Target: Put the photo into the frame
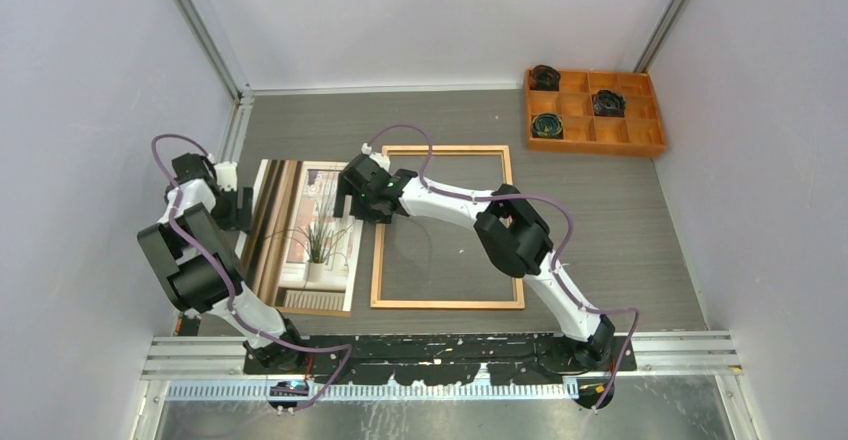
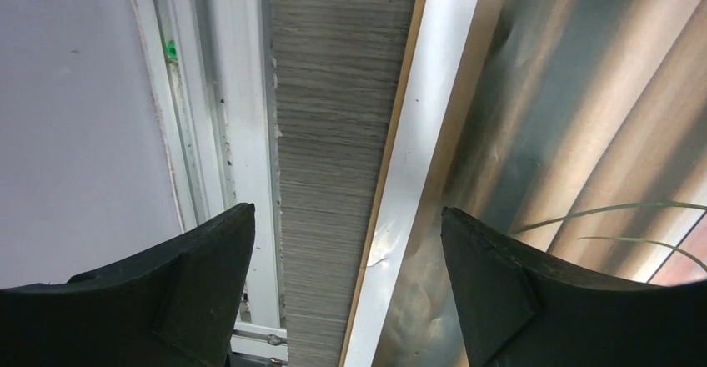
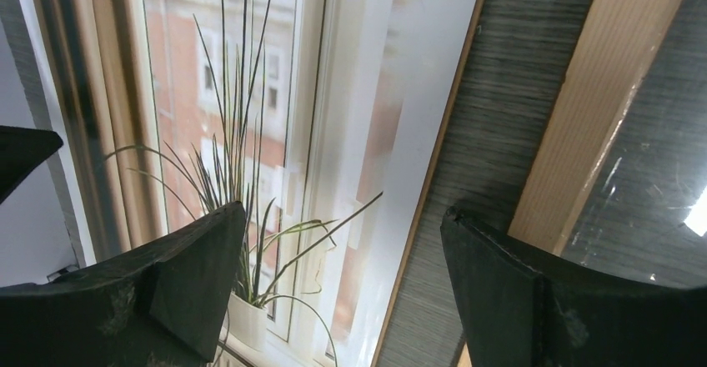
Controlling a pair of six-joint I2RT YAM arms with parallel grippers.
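Observation:
The photo (image 1: 322, 240), a window scene with a potted plant on a thin board, lies flat on the table's left part. To its right lies the empty wooden frame (image 1: 448, 305). My left gripper (image 1: 238, 210) is over the photo's left edge; in the left wrist view its parted fingers (image 2: 188, 271) stand either side of the photo's white border (image 2: 413, 138), nothing held. My right gripper (image 1: 348, 205) is over the photo's right edge. In the right wrist view its fingers (image 3: 508, 292) are apart around that edge (image 3: 429, 146), one close to the frame's left bar (image 3: 596, 104).
At the back right stands an orange compartment tray (image 1: 597, 148) with several dark coils in it. A metal rail (image 2: 250, 133) and white wall run close by the left gripper. The table's back middle is clear.

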